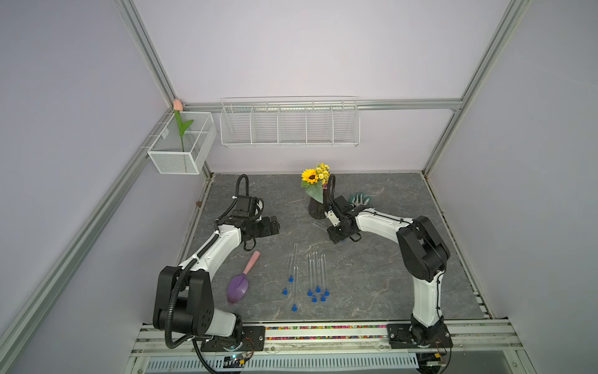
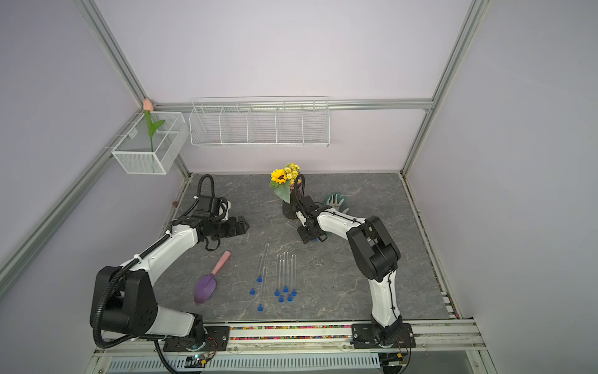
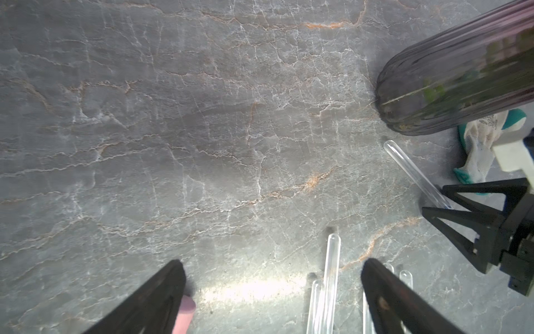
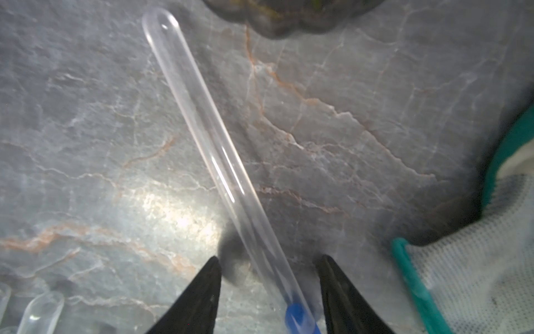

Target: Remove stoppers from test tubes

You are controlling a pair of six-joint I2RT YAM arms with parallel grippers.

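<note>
One clear test tube lies slanted on the table, its blue stopper at the bottom edge of the right wrist view. My right gripper stands over it with its fingers parted, one finger on each side of the tube near the stopper. More clear tubes lie at the table's front middle, with blue stoppers at their near ends. Whether every stopper there sits in a tube cannot be told. My left gripper hangs open and empty over bare table, left of the vase.
A dark vase with yellow flowers stands close behind the right gripper. The glove lies to its right. A purple scoop rests at front left. The right front table is clear.
</note>
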